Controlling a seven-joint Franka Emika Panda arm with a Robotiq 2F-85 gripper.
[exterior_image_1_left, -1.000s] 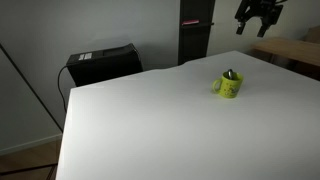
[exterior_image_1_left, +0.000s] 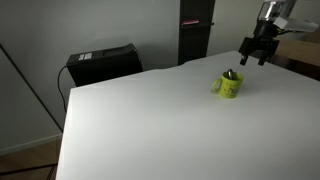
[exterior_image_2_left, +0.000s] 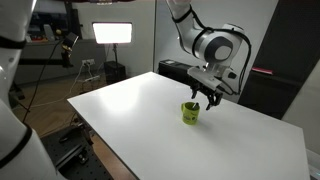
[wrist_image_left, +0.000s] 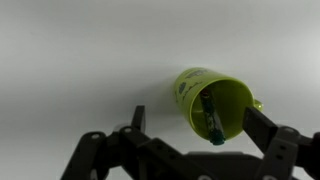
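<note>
A yellow-green mug (exterior_image_1_left: 229, 87) stands upright on the white table (exterior_image_1_left: 150, 125), its handle toward the left in exterior view 1. Inside it leans a dark, slim object with a shiny end (wrist_image_left: 211, 117), which looks like a spoon or marker; I cannot tell which. My gripper (exterior_image_1_left: 257, 55) is open above the table, behind and to the right of the mug, apart from it. In the wrist view the gripper has its fingers spread wide, with the mug's mouth showing below and between them. Nothing is held.
A black box-shaped device (exterior_image_1_left: 100, 65) sits beyond the table's far left edge. The table around the mug is bare, with wide free room to the left and front. A wooden surface (exterior_image_1_left: 302, 50) lies at the far right.
My gripper has come down and is lower, nearer the table and the mug. The mug and its contents have not moved.
</note>
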